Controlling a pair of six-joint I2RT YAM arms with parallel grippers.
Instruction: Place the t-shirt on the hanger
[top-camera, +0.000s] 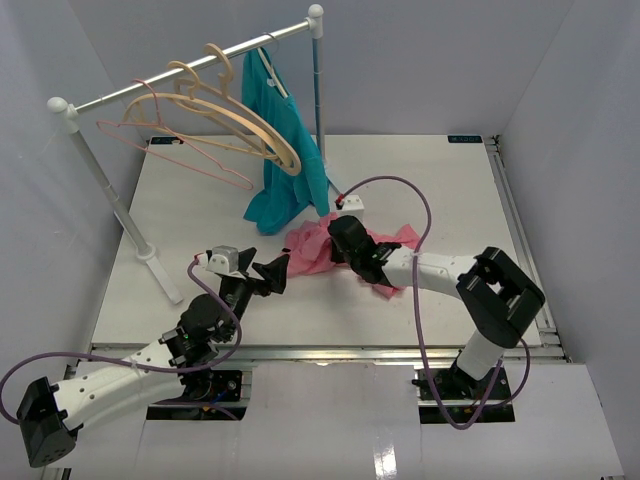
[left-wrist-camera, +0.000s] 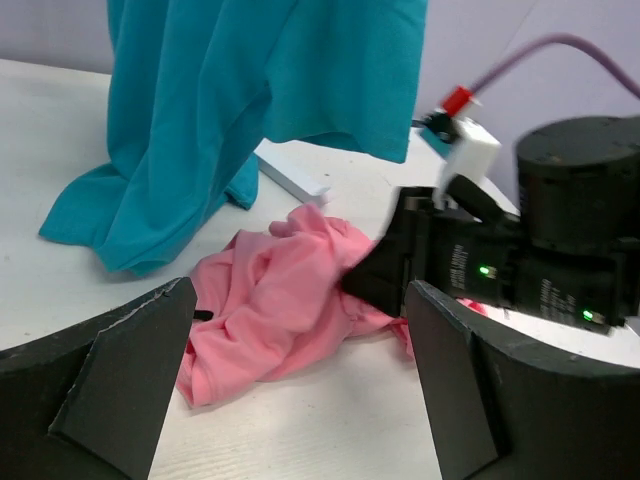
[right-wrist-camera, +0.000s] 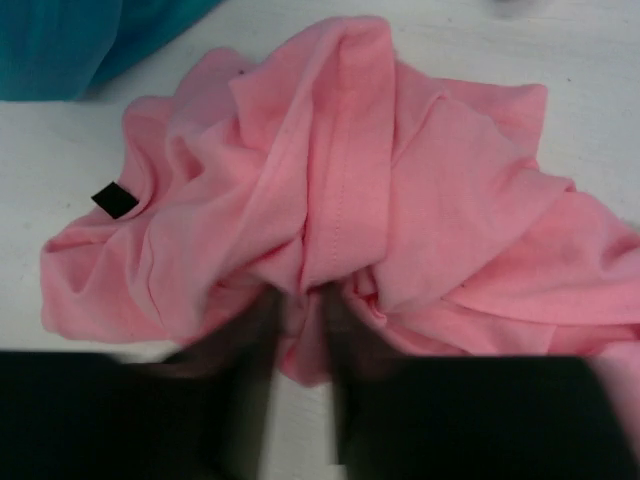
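A crumpled pink t shirt (top-camera: 305, 245) (left-wrist-camera: 260, 310) (right-wrist-camera: 450, 200) lies on the white table. My right gripper (top-camera: 338, 250) is down at its middle; in the right wrist view its blurred fingertips meet the folds, and I cannot tell whether they grip fabric. My left gripper (top-camera: 260, 275) stands open left of the shirt, nothing between its fingers. Several hangers (top-camera: 250, 130) hang on the rail, wooden ones and a thin pink one.
A teal garment (top-camera: 285, 150) (left-wrist-camera: 180, 120) hangs at the rack's right end, its lower part behind the pink shirt. The rack (top-camera: 105, 185) spans the back left. Bare table (top-camera: 450, 190) shows at the back right.
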